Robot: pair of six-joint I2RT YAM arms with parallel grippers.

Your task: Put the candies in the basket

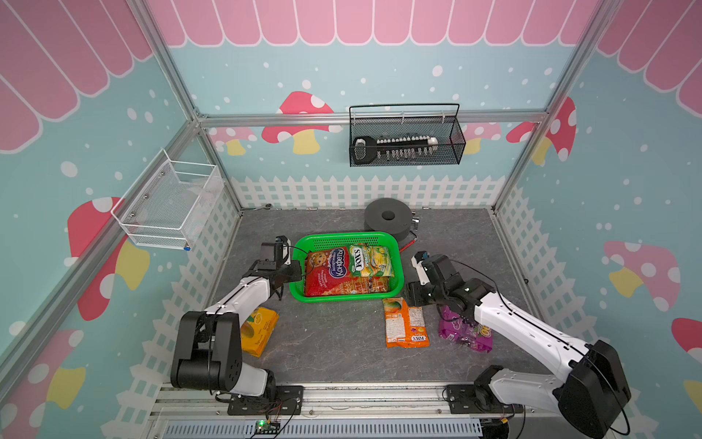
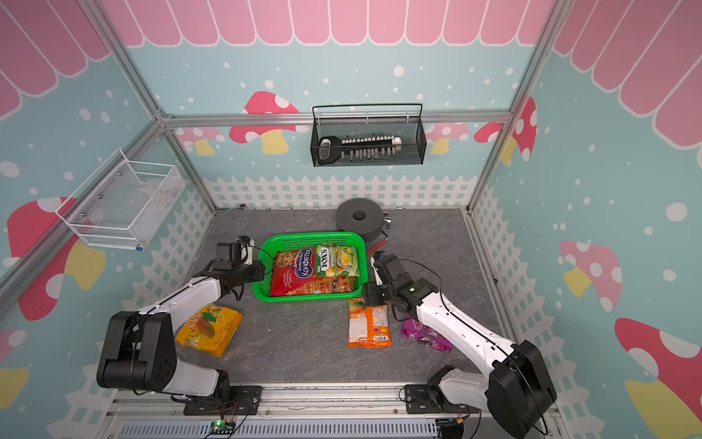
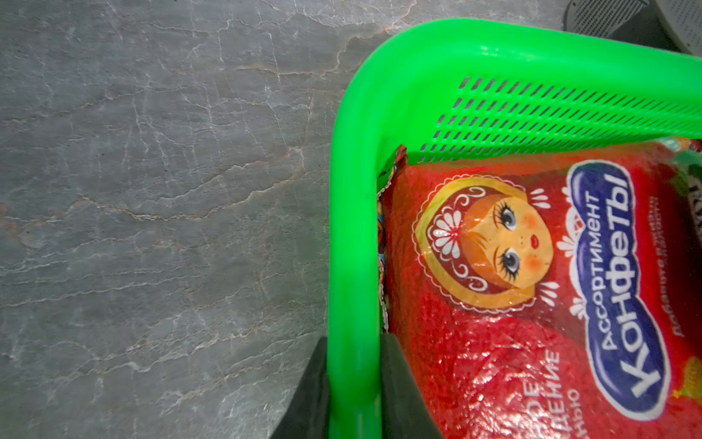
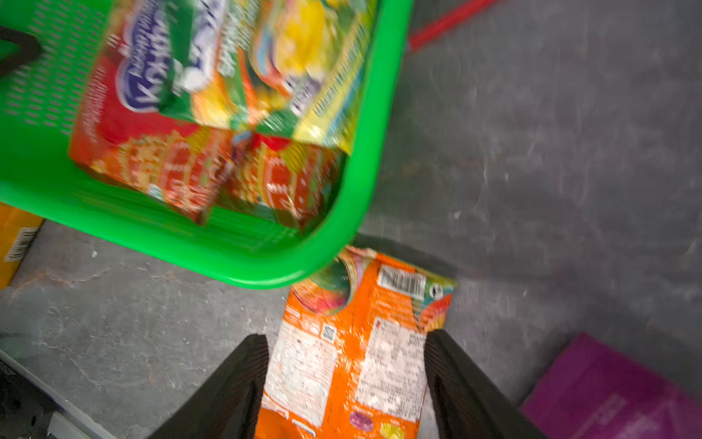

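The green basket (image 1: 343, 297) stands mid-table with a red candy bag (image 3: 482, 358) and a green-yellow candy bag (image 1: 370, 261) inside. My left gripper is shut on the basket's left rim, one finger on each side. My right gripper hangs open above an orange candy packet (image 4: 343, 380), which shows between and below its spread fingers, not clasped. That packet lies flat just in front of the basket's right corner. A yellow candy packet (image 2: 219, 330) rests by my left arm. Partly under my right arm is a purple candy packet (image 1: 460, 333).
A dark grey round object (image 1: 388, 218) stands behind the basket, with a red stick (image 4: 449, 23) near it. Wire baskets hang on the back and left walls. The table is clear between the yellow and orange packets.
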